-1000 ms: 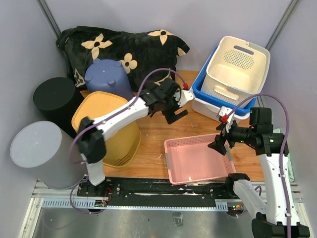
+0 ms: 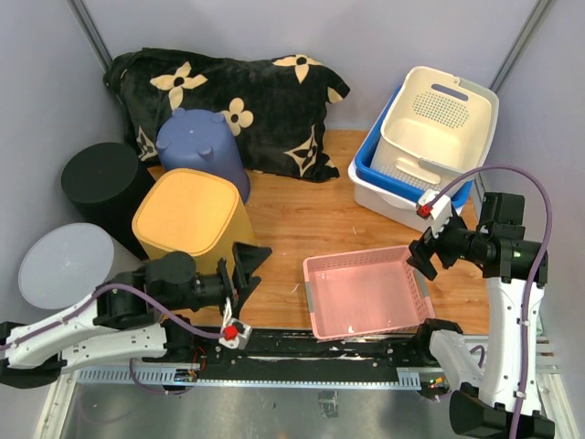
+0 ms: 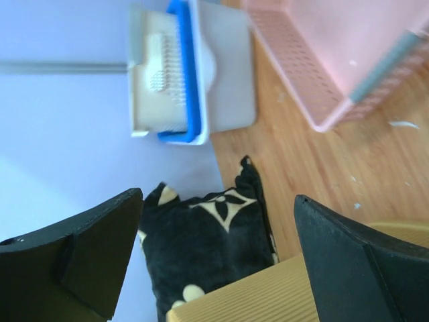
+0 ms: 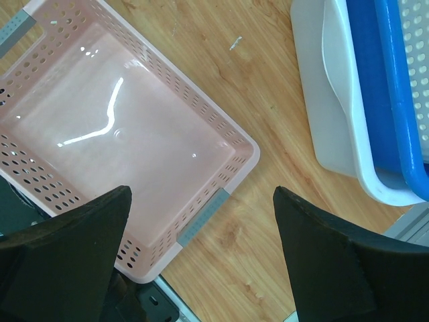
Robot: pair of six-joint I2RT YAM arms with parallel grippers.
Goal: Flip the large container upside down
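A large yellow container (image 2: 187,215) stands on the left of the wooden table, its flat closed face up. The left arm covers its near lower part. Along the bottom of the left wrist view runs part of the yellow container (image 3: 255,292). My left gripper (image 2: 236,278) is open beside its right side, nothing visible between its fingers. Upright at front centre lies a shallow pink basket (image 2: 366,288), its open side up. Over its right end my right gripper (image 2: 424,260) hangs open and empty; the pink basket (image 4: 120,134) fills the left of the right wrist view.
A cream basket (image 2: 430,119) sits tilted in a blue tub (image 2: 370,151) within a white one at back right. Blue (image 2: 196,146), black (image 2: 105,187) and grey (image 2: 69,265) containers crowd the left. A dark cushion (image 2: 228,110) leans at the back. Bare wood lies mid-table.
My left arm has swung back from the rear centre of the table towards the front left, rising beside the yellow container. The right gripper has shifted slightly right. The containers have stayed put.
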